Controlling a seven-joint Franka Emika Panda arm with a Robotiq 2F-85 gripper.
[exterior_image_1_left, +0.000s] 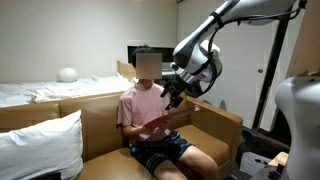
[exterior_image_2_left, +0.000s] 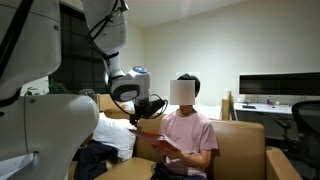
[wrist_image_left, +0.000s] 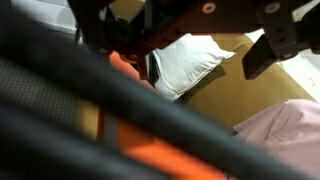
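A person in a pink shirt and dark shorts sits on the brown sofa, holding a flat red-orange item that looks like a book or folder over the lap. My gripper hangs just above that item, in front of the person's chest. From the other side, the second exterior view has the gripper over the red item, apart from it. In the wrist view, its dark fingers stand open at the top with nothing between them; an orange-red surface lies below, partly hidden by a blurred dark band.
White pillows lie at the sofa's left. The sofa back runs behind the person. A desk with a monitor and an office chair stand farther back.
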